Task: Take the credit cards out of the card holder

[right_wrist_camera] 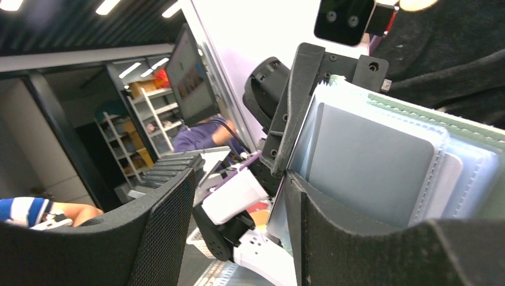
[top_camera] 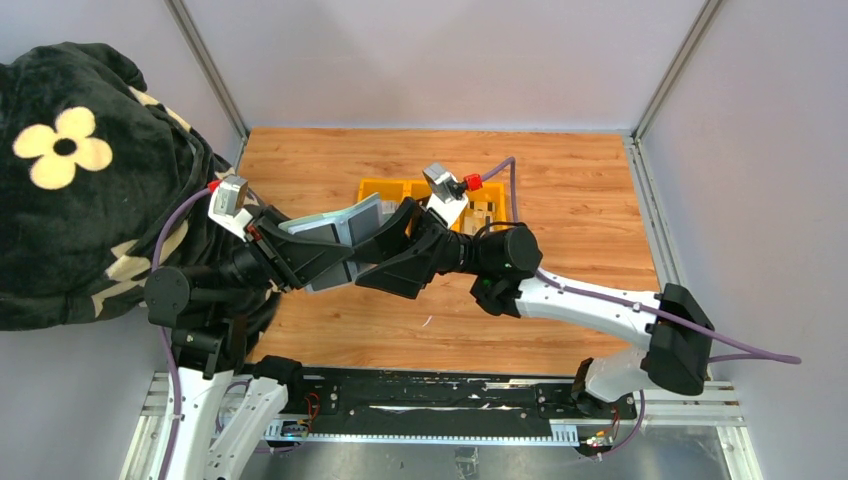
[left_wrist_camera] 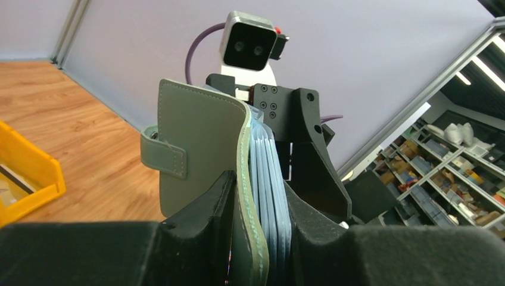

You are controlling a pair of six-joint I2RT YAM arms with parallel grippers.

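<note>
The open card holder (left_wrist_camera: 199, 143) has a grey-green cover with a snap strap and a stack of clear sleeves (left_wrist_camera: 268, 173). My left gripper is shut on it, holding it upright above the table. Dark grey cards (right_wrist_camera: 372, 164) sit in the sleeves facing my right arm. My right gripper stands part open, and nothing shows between its fingers. One of its fingers (right_wrist_camera: 298, 232) lies close in front of the sleeve edge; whether they touch, I cannot tell. From above, both grippers overlap part of the holder (top_camera: 335, 228).
A yellow divided tray (top_camera: 385, 186) with small items stands behind the grippers, partly hidden by the right one. A dark flowered cloth (top_camera: 100, 200) is heaped at the left. The wooden table (top_camera: 580, 250) is bare on the right and in front.
</note>
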